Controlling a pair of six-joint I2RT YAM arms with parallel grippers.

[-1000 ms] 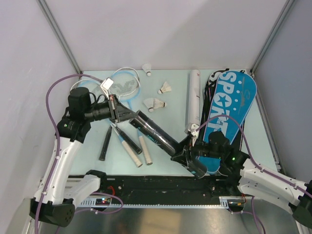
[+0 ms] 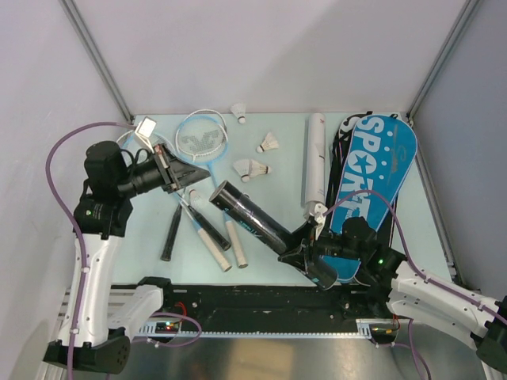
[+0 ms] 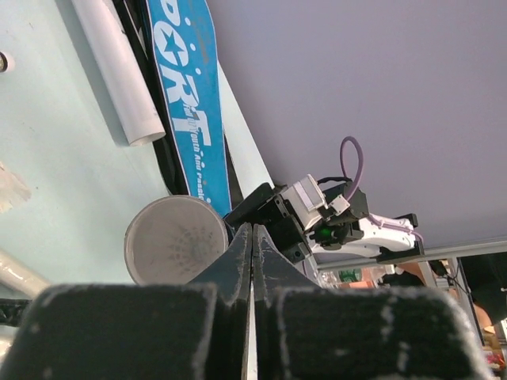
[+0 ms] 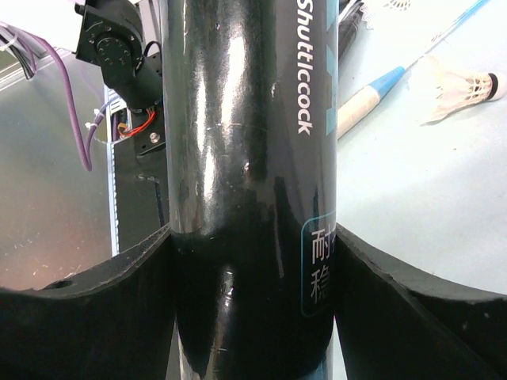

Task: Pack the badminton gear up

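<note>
A black shuttlecock tube is held tilted above the table, its far end up and to the left. My right gripper is shut around its body near the lower end. At the tube's upper end, the pale round cap faces the left wrist camera and sits on the tube. My left gripper is shut, its fingertips together with nothing between them. They are just up-left of the tube's end in the top view, apart from it, so the cap is outside the fingers.
Rackets lie at the left, handles toward the front. Several shuttlecocks are scattered mid-table. A white roll lies beside the blue SPORT bag on the right. Bare table shows between the shuttlecocks and the roll.
My left gripper has backed off to the left and upward from the tube's end, where its fingertips met the cap's rim. The cap remains on the tube. The right arm stays nearly still.
</note>
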